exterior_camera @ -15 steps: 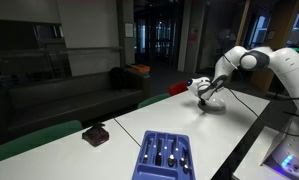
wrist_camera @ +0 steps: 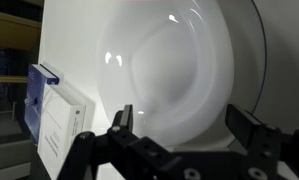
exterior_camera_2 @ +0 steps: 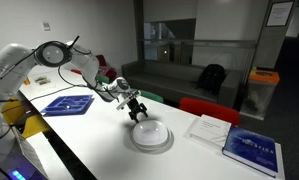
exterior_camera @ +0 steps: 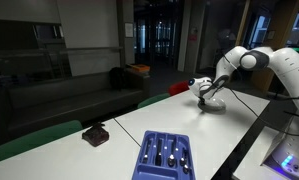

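Note:
A shiny white bowl (wrist_camera: 169, 62) fills the middle of the wrist view, on a larger grey plate (wrist_camera: 251, 60). In exterior view 2 the bowl (exterior_camera_2: 150, 132) sits within the plate (exterior_camera_2: 152, 148) on the white table. My gripper is open, its two dark fingers apart at the bottom of the wrist view. The bowl's near rim appears close to the gap between the fingers; whether they touch it I cannot tell. Seen from exterior view 2, the gripper (exterior_camera_2: 135, 110) is at the bowl's far side. From exterior view 1 the arm partly covers the bowl.
A blue tray (exterior_camera: 162, 157) with several dark utensils lies on the table. Boxes or books, one white (exterior_camera_2: 211, 130) and one blue (exterior_camera_2: 251, 152), lie right of the plate. A dark small object (exterior_camera: 95, 134) sits near the table's far edge. The table between the tray and the plate is clear.

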